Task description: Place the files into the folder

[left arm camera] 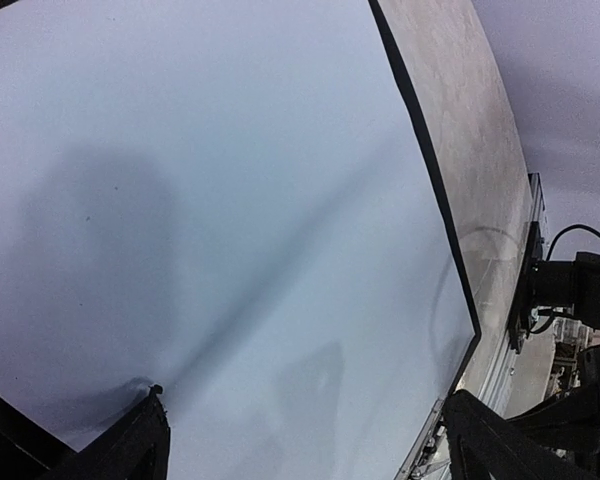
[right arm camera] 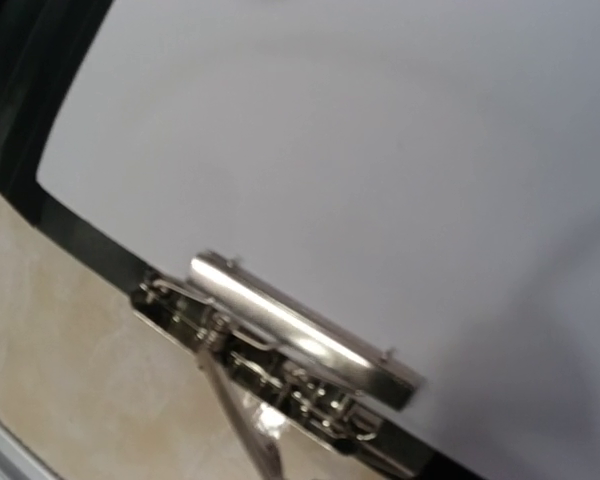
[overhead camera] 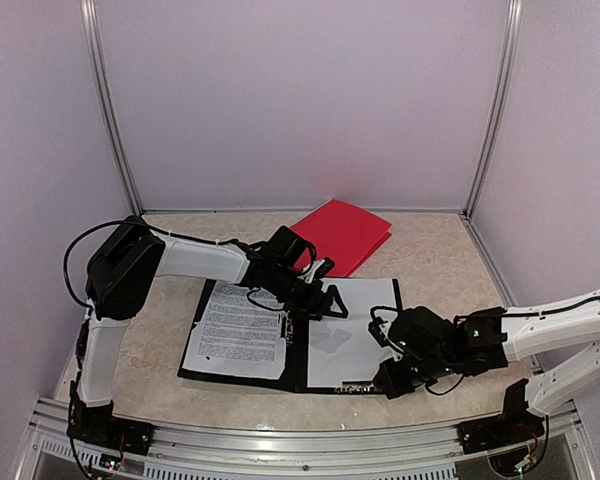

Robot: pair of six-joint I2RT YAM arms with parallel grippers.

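An open black folder (overhead camera: 297, 370) lies on the table, printed pages (overhead camera: 235, 340) on its left half and blank white paper (overhead camera: 345, 345) on its right. My left gripper (overhead camera: 325, 305) is open over the upper part of the blank paper, its dark fingers low in the left wrist view. My right gripper (overhead camera: 385, 370) is shut at the lower right of the folder, by a metal clip (right arm camera: 300, 330); its fingers are not visible in the right wrist view.
A stack of red files (overhead camera: 340, 235) lies behind the folder. Bare table (overhead camera: 450, 260) is free at the back right. Walls enclose the table at back and sides, with a metal rail along the front.
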